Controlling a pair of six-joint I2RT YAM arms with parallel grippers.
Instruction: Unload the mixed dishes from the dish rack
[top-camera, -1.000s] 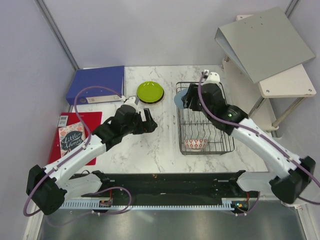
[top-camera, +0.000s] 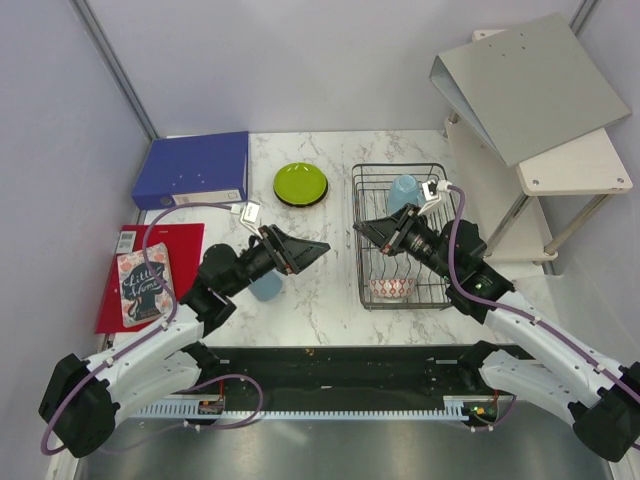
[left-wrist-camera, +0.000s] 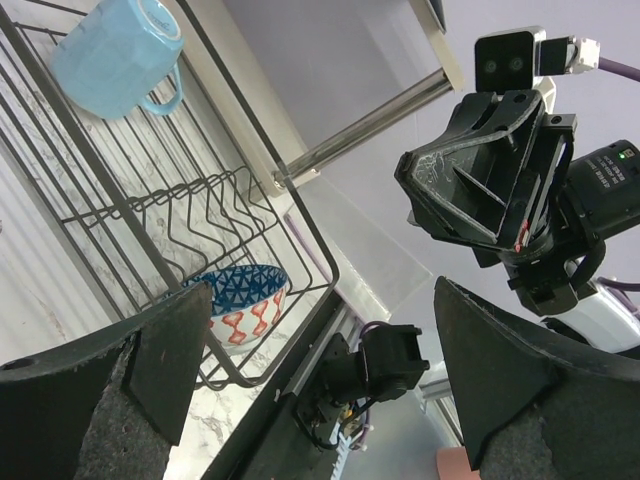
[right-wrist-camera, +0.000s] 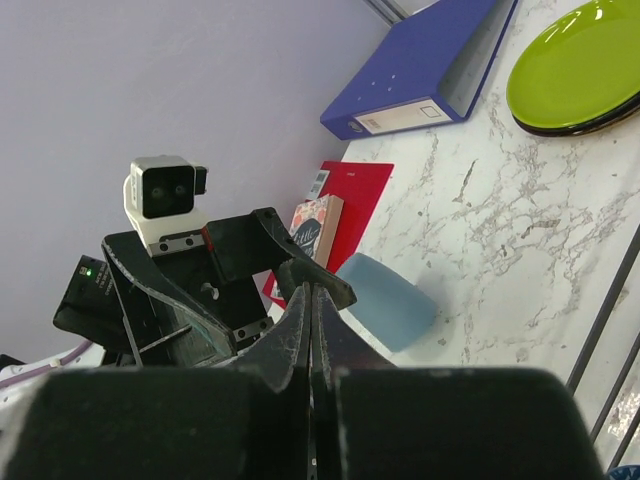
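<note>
A pale blue cup (top-camera: 266, 287) (right-wrist-camera: 388, 302) lies to the left on the marble counter, partly hidden under my left arm and clear of both fingers. My left gripper (top-camera: 307, 257) stands wide open over the counter; only air shows between its fingers. Near the rack's left edge, my right gripper (top-camera: 372, 237) is shut with its fingertips (right-wrist-camera: 296, 320) together and empty. In the wire rack (top-camera: 357, 290) a light blue mug (top-camera: 403, 191) (left-wrist-camera: 120, 58) sits at the back. A red-and-white patterned bowl (top-camera: 392, 288) (left-wrist-camera: 246, 305) with a blue inside is at the front.
A green plate (top-camera: 300, 183) rests on a dark one at the back. Left are a blue binder (top-camera: 197, 165), a red folder (top-camera: 185, 245) and a book (top-camera: 145, 285). A shelf (top-camera: 575, 175) bearing a grey binder (top-camera: 535, 85) flanks the rack. Mid-counter is bare.
A blue cup was at the right gripper, at the rack's back left; now it is out of that gripper. The right gripper has shut.
</note>
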